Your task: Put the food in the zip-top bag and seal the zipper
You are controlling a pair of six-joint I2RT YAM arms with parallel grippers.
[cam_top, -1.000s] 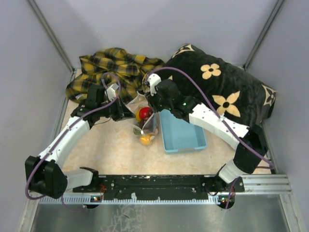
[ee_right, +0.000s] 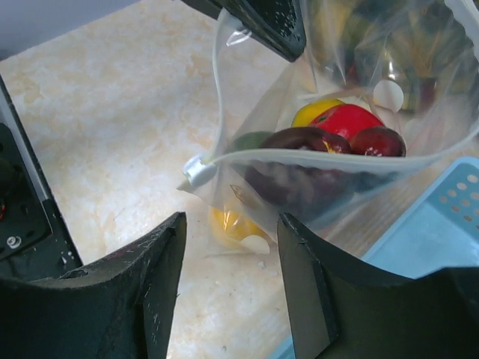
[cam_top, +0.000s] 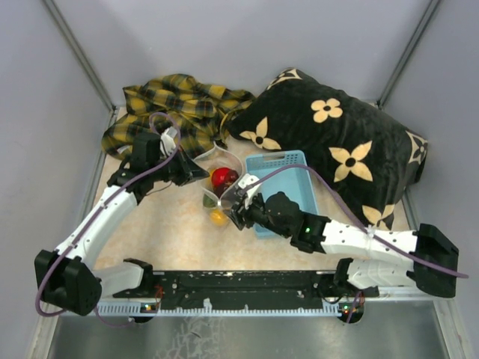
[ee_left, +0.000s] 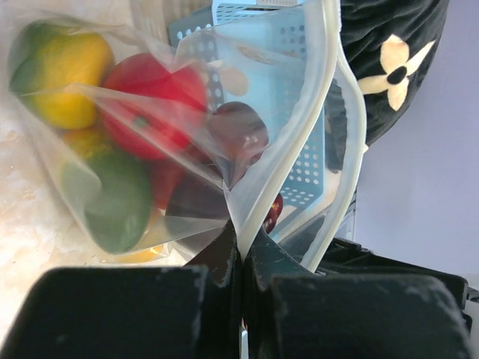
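The clear zip top bag [cam_top: 212, 159] stands with its mouth spread wide. Inside it, the left wrist view shows a red fruit [ee_left: 153, 105], a yellow-green fruit [ee_left: 63, 71], a green mango-like fruit [ee_left: 108, 198] and dark red pieces. A yellow-orange fruit [ee_right: 233, 224] shows low in the bag. My left gripper is shut on the bag's rim [ee_left: 247, 213], pinching the thin plastic edge. My right gripper is open beside the bag's near side; in the right wrist view the bag's slider end [ee_right: 198, 170] lies just beyond its fingertips, with nothing gripped.
An empty light-blue basket [cam_top: 288, 187] sits right of the bag, partly under my right arm. Behind lie a plaid cloth [cam_top: 179, 105] and a black flowered cushion [cam_top: 337, 131]. Bare table [cam_top: 161, 239] is free at the front left.
My right gripper has moved from the bag's far side toward the front, beside the bag. The left arm and the bag have shifted slightly.
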